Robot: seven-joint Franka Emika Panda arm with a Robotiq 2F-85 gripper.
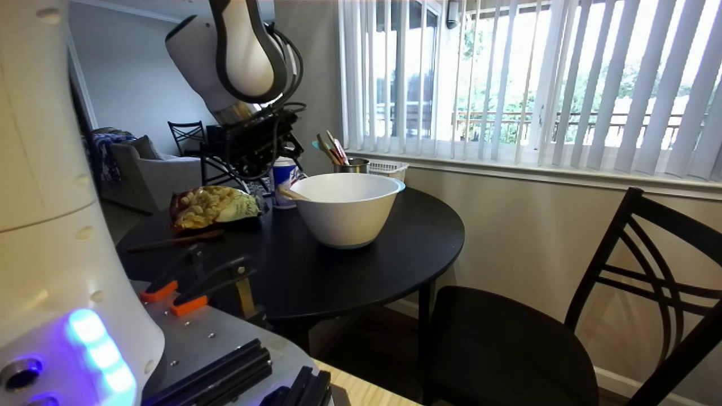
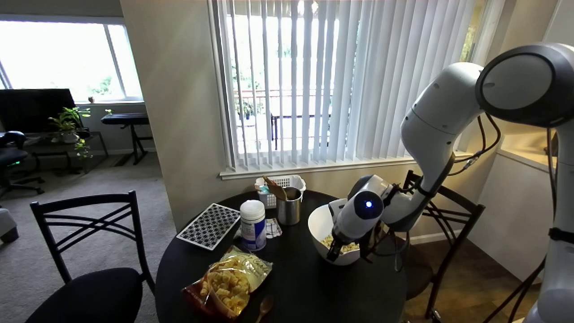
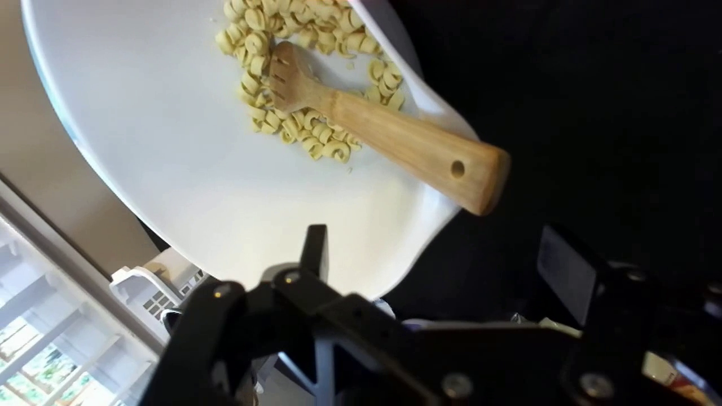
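A white mixing bowl [image 1: 346,216] stands on the black round table [image 1: 399,270]. In the wrist view, yellow curled pasta [image 3: 331,138] covers part of the bowl's bottom. A wooden fork-like utensil [image 3: 406,138] leans in the bowl, its slotted head on the pasta and its handle out over the rim. My gripper is open, its fingers well apart with nothing between them. One finger [image 3: 315,250] shows against the bowl's inside and the other against the dark table. The utensil's handle end appears just beyond the gap, apart from both fingers.
An open snack bag [image 2: 231,282] lies near a wooden spoon [image 2: 264,307]. A white-lidded canister [image 2: 253,226], a metal utensil pot [image 2: 289,207], a white basket [image 2: 296,182] and a patterned board [image 2: 210,226] stand towards the window. The table's near right side is bare.
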